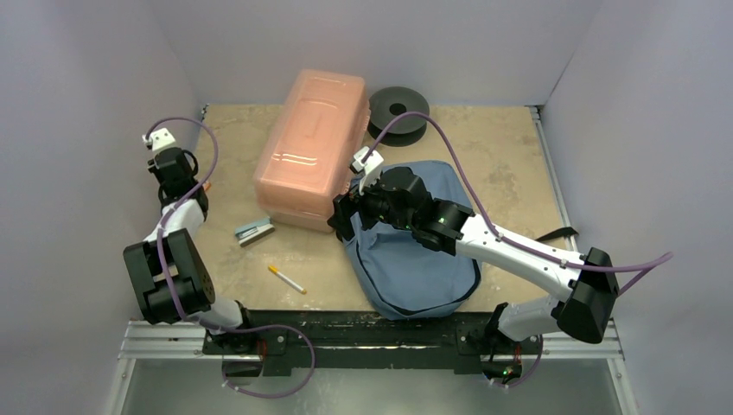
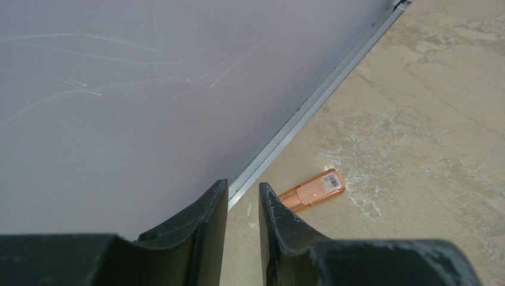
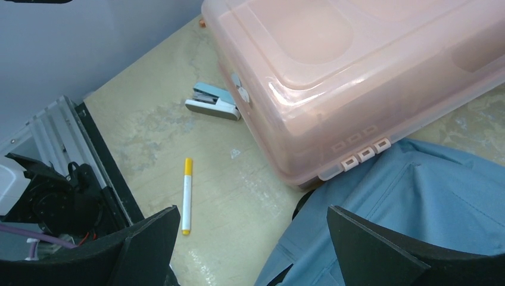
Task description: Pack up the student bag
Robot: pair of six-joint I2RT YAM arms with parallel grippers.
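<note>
A blue student bag lies flattened at the centre-right, with my open right gripper above it. My left gripper is at the left wall, part open with nothing between its fingers, over a small orange item on the table. A light blue stapler lies left of the pink translucent box, and a yellow-capped marker lies nearer the front.
A dark grey spool stands at the back, behind the bag. Table space is bare at the back right and around the stapler. Walls border both sides and the back.
</note>
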